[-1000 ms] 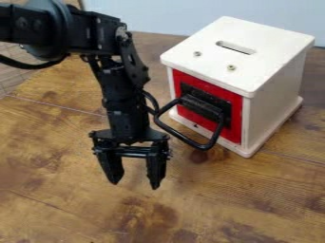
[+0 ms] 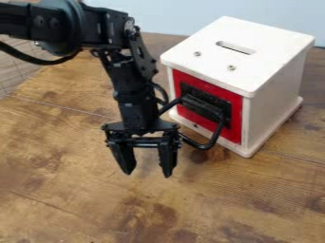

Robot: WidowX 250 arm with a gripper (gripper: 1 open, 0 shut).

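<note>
My black gripper [image 2: 146, 163] hangs above the wooden table [image 2: 89, 199], fingers pointing down and apart, with nothing between them. It is left of and in front of a white wooden box [image 2: 273, 114], which has a slot in its flat top and a red front panel [image 2: 229, 133] with a black fitting on it. A black handle loops out from the fitting on that panel.
The table is clear in front and to the left of the box. A pale wall or surface [image 2: 165, 11] runs along the back.
The gripper has moved slightly to the right and up over the last second, still open. The box has not visibly moved.
</note>
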